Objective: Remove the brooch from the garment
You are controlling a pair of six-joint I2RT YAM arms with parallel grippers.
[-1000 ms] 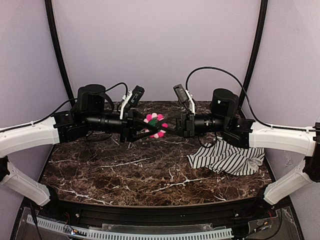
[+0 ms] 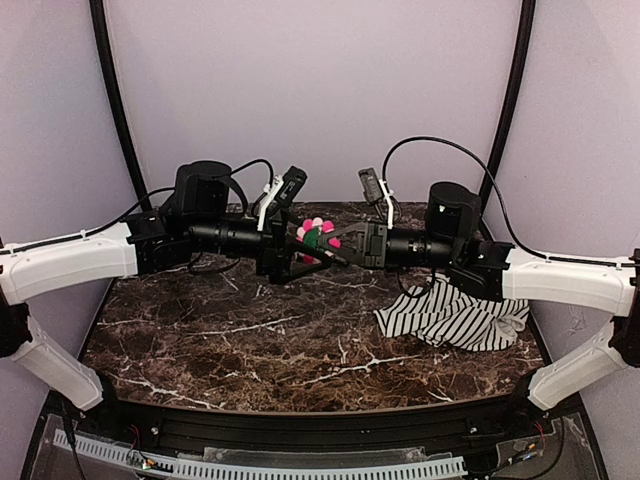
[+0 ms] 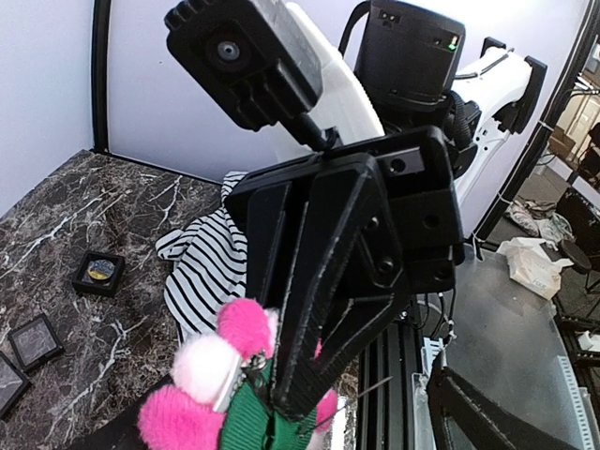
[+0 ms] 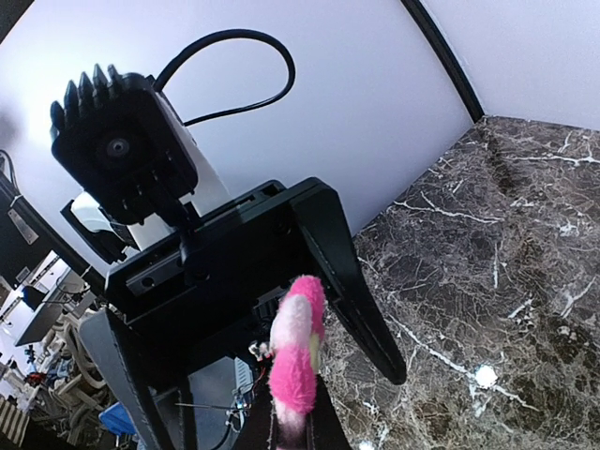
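Note:
A pink and white fuzzy flower brooch (image 2: 317,233) with a green centre is held in the air between the two grippers. My right gripper (image 2: 335,250) is shut on it; in the left wrist view its fingers press on the green centre (image 3: 246,422), with a thin metal pin beside them. My left gripper (image 2: 295,256) stands open around the brooch's side; in the right wrist view its fingers are spread to either side of the pink petals (image 4: 292,375). The striped garment (image 2: 450,315) lies crumpled on the right of the table.
The dark marble table (image 2: 240,350) is clear at left and front. In the left wrist view small dark square objects (image 3: 98,272) lie on it. Walls enclose the back and sides.
Both arms and the brooch have shifted slightly right, with my left arm moving a little further toward the centre.

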